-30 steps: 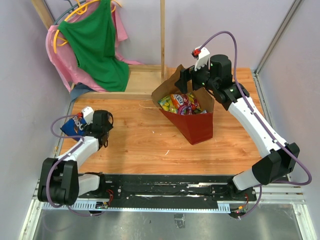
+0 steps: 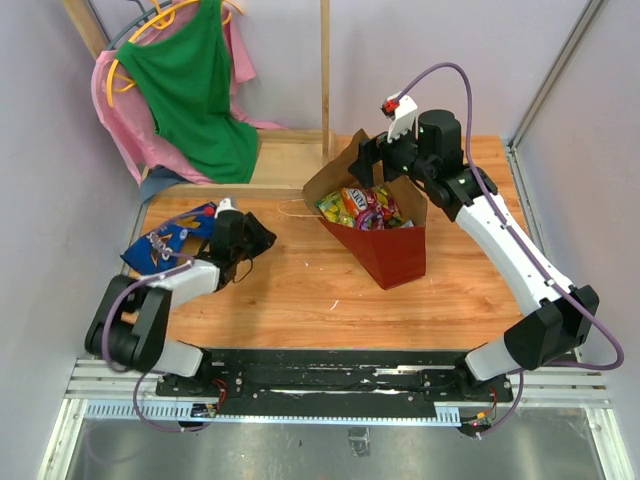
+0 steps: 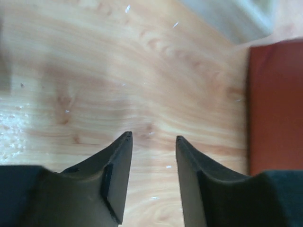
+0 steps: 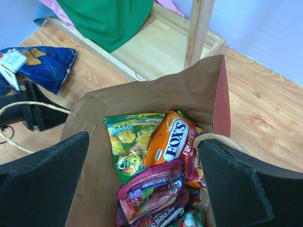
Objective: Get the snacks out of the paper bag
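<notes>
The red paper bag (image 2: pixel 385 258) stands open and tilted on the right half of the table. Inside it, the right wrist view shows a yellow-green packet (image 4: pixel 132 142), an orange Fox's packet (image 4: pixel 175 137), a purple berries packet (image 4: pixel 154 195) and others below. My right gripper is at the bag's mouth, fingers wide apart, with a rope handle by its right finger. At the left, a blue snack bag (image 2: pixel 160 250) lies on the table. My left gripper is part open over bare wood just right of it, nothing between its fingers.
Behind the table's left half stands a wooden frame (image 2: pixel 285 158) with a green top (image 2: pixel 190 90) and pink shirt on hangers. A rope handle (image 2: pixel 297 209) sticks out left of the paper bag. Table between left gripper and bag is clear.
My left arm has swung away from the blue snack bag toward the right, uncovering more of it. The right arm and the paper bag have stayed still.
</notes>
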